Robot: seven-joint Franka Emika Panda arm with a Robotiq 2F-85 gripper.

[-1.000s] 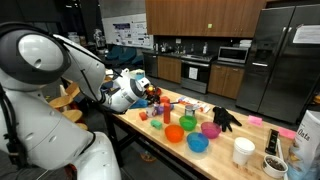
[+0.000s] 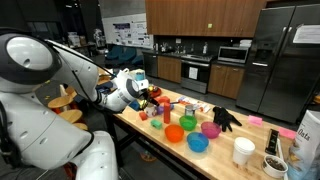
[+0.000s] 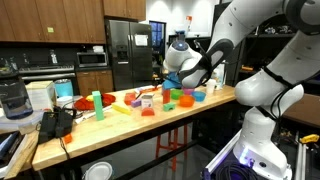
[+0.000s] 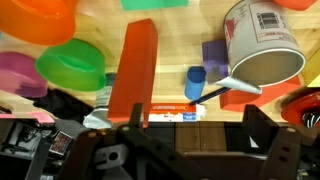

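My gripper is open over the table, its two dark fingers wide apart at the bottom of the wrist view. Nothing shows gripped between them. Just beyond the gap stands a small blue cylinder [image 4: 195, 82], close to a purple block [image 4: 214, 53]. To its right lies a metal can [image 4: 262, 42] with a barcode label. A long red block [image 4: 135, 72] is on the left, near the left finger. In exterior view 2 the white arm's hand [image 3: 182, 62] hangs above the cluttered part of the table.
Bowls in orange [image 2: 174, 133], blue [image 2: 198, 143], green [image 2: 188, 123] and pink [image 2: 210, 130] stand along the table. Farther right are a black glove [image 2: 227, 119] and a white container [image 2: 243, 150]. A green box [image 3: 97, 101] stands on the table's other side.
In exterior view 1 the arm's hand has shifted slightly left and its tilt has changed. The objects on the table look unmoved.
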